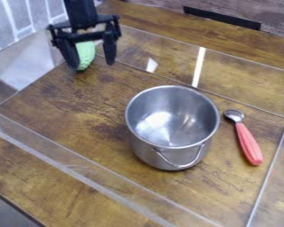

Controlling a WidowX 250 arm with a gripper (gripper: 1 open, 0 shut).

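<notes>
The black gripper point(88, 44) hangs at the upper left of the camera view, open, its fingers straddling a green bumpy object point(85, 55) that lies on the wooden table near the clear left wall. The gripper partly hides the green object; whether it touches it is hard to tell.
A steel pot point(172, 124) with a handle stands right of centre. A red-handled scoop point(248, 144) lies to its right. Clear plastic edges border the wooden table point(74, 151). The middle left of the surface is free.
</notes>
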